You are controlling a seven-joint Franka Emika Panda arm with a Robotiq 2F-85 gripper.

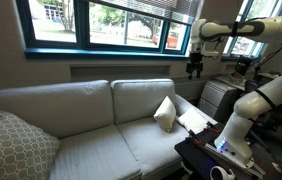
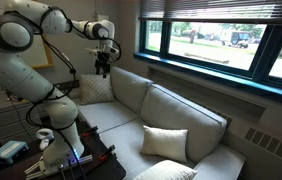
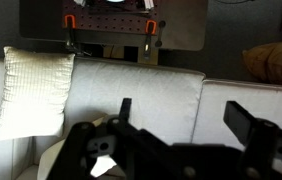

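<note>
My gripper (image 1: 194,70) hangs high in the air above the right end of the light grey sofa (image 1: 56,103), pointing down. In the wrist view, its two dark fingers stand wide apart with nothing between them (image 3: 179,112), and sofa cushion shows below the gap. A pale pillow (image 1: 165,113) leans on the sofa back near the right armrest. The same end of the sofa shows a pillow (image 2: 96,88) behind the arm in exterior view 2. From above, a cream pillow (image 3: 33,92) lies left of the fingers.
The arm's base stands on a dark table (image 1: 203,160) in front of the sofa. A large patterned pillow (image 1: 16,148) rests at the sofa's other end. Windows (image 2: 221,45) and a wall run behind the sofa. Its middle seat is clear.
</note>
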